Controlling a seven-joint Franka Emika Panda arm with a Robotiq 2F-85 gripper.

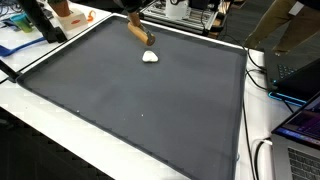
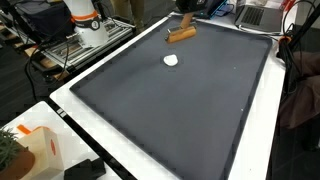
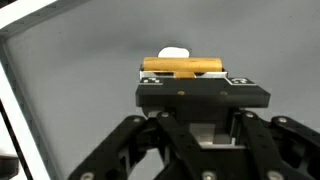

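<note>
A light-brown wooden mallet-like tool [image 2: 183, 34], a round crosspiece on a handle, hangs over the far part of the dark grey table. In the wrist view its crosspiece [image 3: 183, 64] lies level just beyond the fingers. My gripper is shut on the handle, most of which is hidden. Close to the tool, a small white rounded piece [image 1: 150, 56] rests on the table; exterior view 2 shows a clear gap between them. The wrist view has this white piece [image 3: 174, 51] partly covered by the crosspiece.
Much of the dark table [image 1: 150, 105] is bare, with a pale border round it. Laptops stand at the right [image 1: 299, 150]. Cables and other items [image 1: 22, 35] crowd the back left.
</note>
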